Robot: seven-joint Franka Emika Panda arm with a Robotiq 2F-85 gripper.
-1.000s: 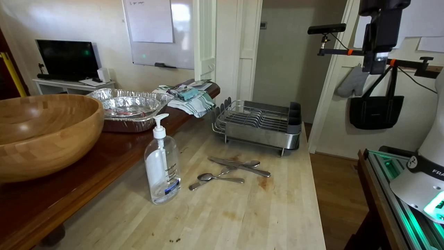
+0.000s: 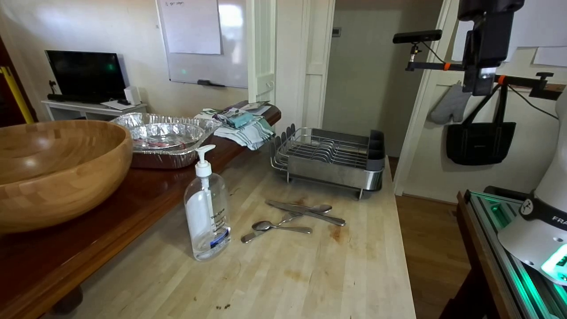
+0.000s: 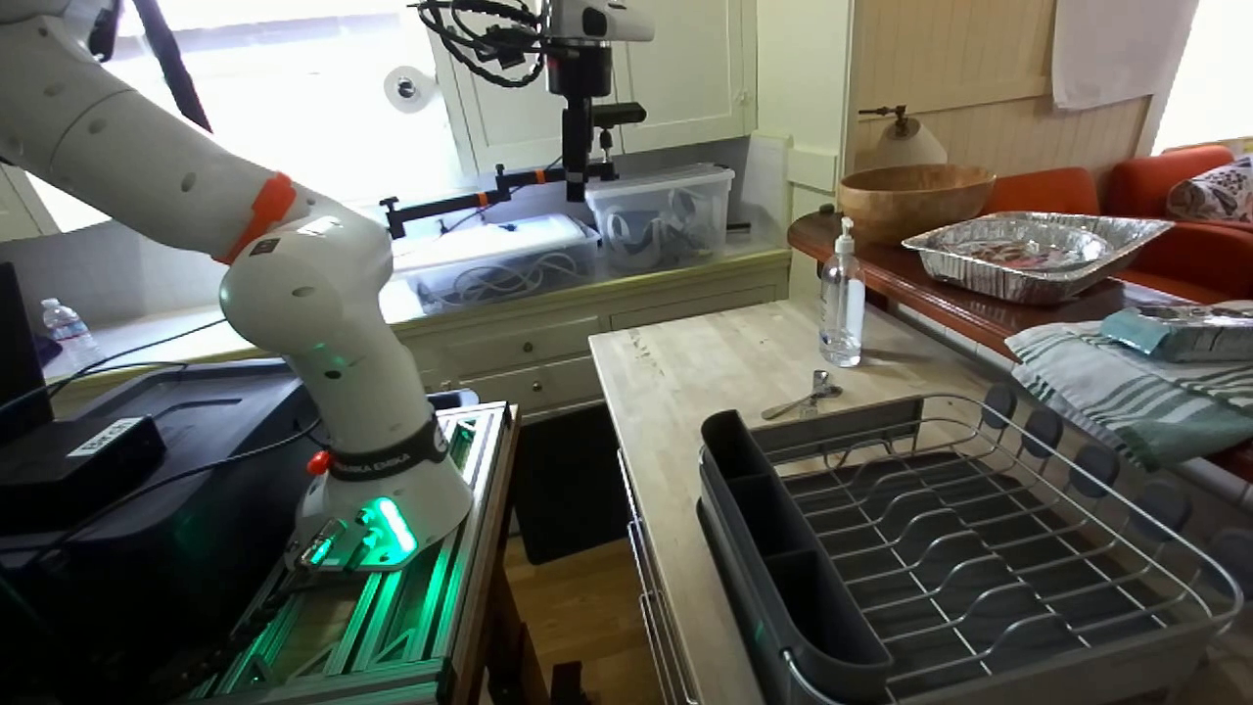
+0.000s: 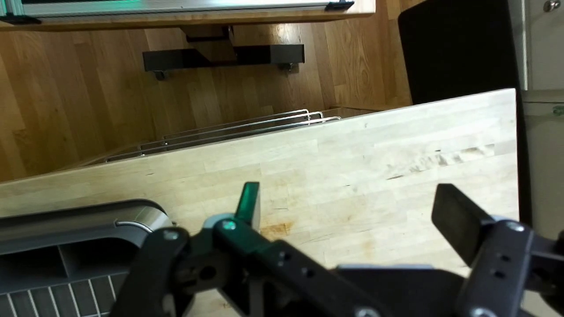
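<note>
High over the counter's right edge in exterior view 1 hangs my gripper (image 2: 479, 87). In the wrist view its two fingers stand wide apart, with bare counter visible between them and nothing held. Several pieces of cutlery lie crossed in a loose pile on the counter: a knife (image 2: 305, 212), a spoon (image 2: 287, 228) and another spoon's bowl (image 2: 322, 208). Behind the pile stands a dish rack (image 2: 324, 171) with grey cutlery compartments (image 3: 777, 552) along one side; these look empty. The cutlery is out of sight in the wrist view.
A clear pump bottle (image 2: 208, 223) stands left of the cutlery. The raised ledge holds a wooden bowl (image 2: 64, 175), foil trays (image 2: 165, 133) and striped towels (image 2: 252, 133). The counter's (image 2: 345, 282) near part is largely free; floor separates it from my base.
</note>
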